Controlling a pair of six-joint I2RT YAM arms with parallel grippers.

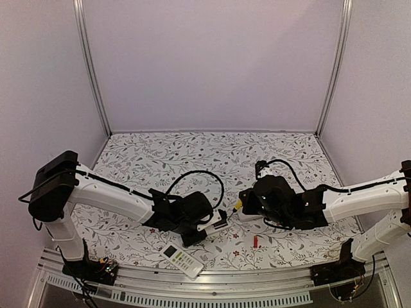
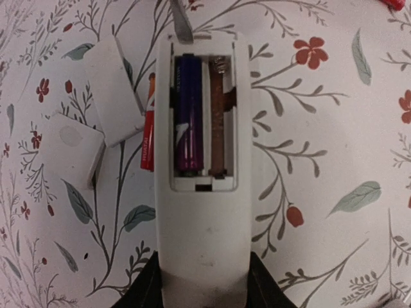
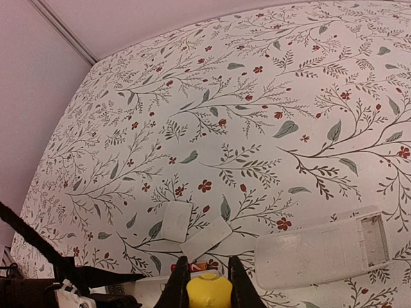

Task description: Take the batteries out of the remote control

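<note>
A white remote control [image 2: 204,237] lies back side up with its battery bay uncovered, my left gripper shut around its lower end. In the bay's left slot sits a purple battery [image 2: 189,115]; the right slot [image 2: 217,128] looks empty, with a coil spring at its top. My right gripper is shut on the yellow handle [image 3: 209,292] of a thin tool. The tool's metal tip [image 2: 182,22] reaches the bay's top edge, close to the purple battery's end; whether it touches the battery is unclear.
Two white covers [image 2: 112,90] and a red battery [image 2: 148,138] lie left of the held remote. Another red battery [image 1: 255,242] lies at front right. A second remote [image 1: 182,260] is near the front edge, a third [image 3: 314,250] lies back side up. The table's rear is clear.
</note>
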